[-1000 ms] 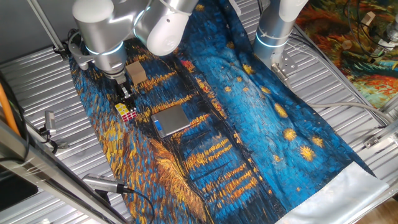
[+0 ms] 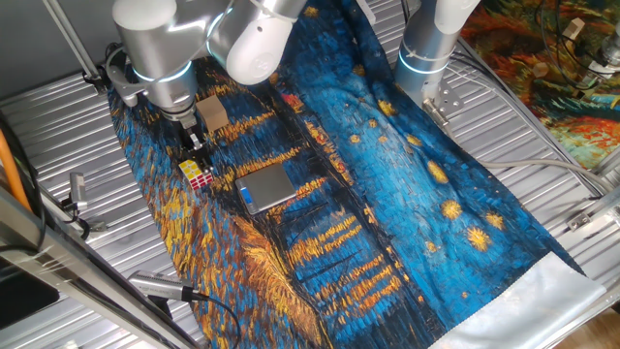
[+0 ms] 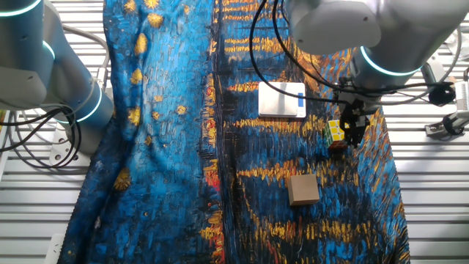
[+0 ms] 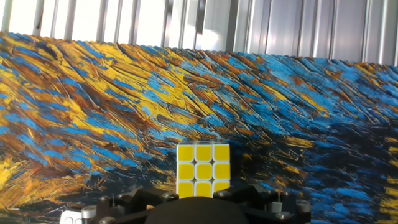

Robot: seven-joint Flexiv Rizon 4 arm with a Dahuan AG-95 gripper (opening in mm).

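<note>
A Rubik's cube (image 2: 196,174) with a yellow top is at the left part of the patterned cloth; red and white squares show on its front side. In the wrist view the cube (image 4: 203,170) is centred at the bottom, its yellow face towards the camera. My gripper (image 2: 199,158) points down at it, and its dark fingers (image 4: 152,197) reach the cube's left and right sides. Whether they press on it or stand slightly apart is unclear, since the palm covers part of the view. In the second exterior view the gripper (image 3: 350,129) partly hides the cube (image 3: 336,134).
A flat scale-like device (image 2: 266,188) lies near the cube, and a brown box (image 3: 303,190) stands on its other side. The base of my own arm (image 2: 426,58) rises beyond the cloth (image 2: 387,194). The blue, starry half of the cloth is clear. Black cables (image 3: 256,51) hang beside the arm.
</note>
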